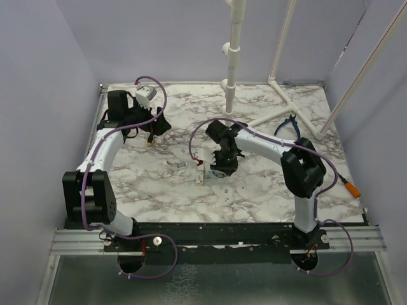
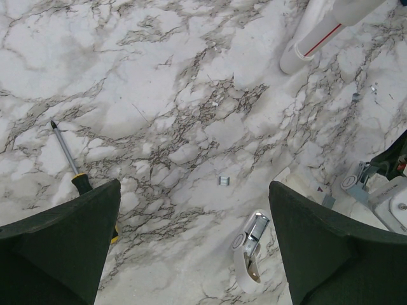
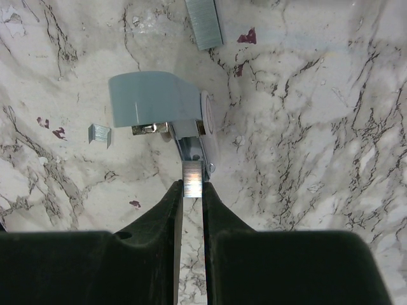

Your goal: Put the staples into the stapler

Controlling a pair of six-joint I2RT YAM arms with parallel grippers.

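Observation:
In the right wrist view a pale blue stapler (image 3: 154, 95) lies open, its metal channel visible. My right gripper is shut on a short silver staple strip (image 3: 192, 171), held over the end of that channel; whether it touches cannot be told. A small staple piece (image 3: 99, 133) lies left of the stapler and a longer strip (image 3: 202, 24) above it. My left gripper stands open, high over the table at the upper left of the top view, with a white stapler-like tool (image 2: 245, 267) below it.
A screwdriver (image 2: 67, 152) lies under the left gripper. White pipes (image 1: 232, 57) stand at the back and right, with blue pliers (image 1: 285, 124) and an orange-handled tool (image 1: 350, 187) at the right. The front left of the table is clear.

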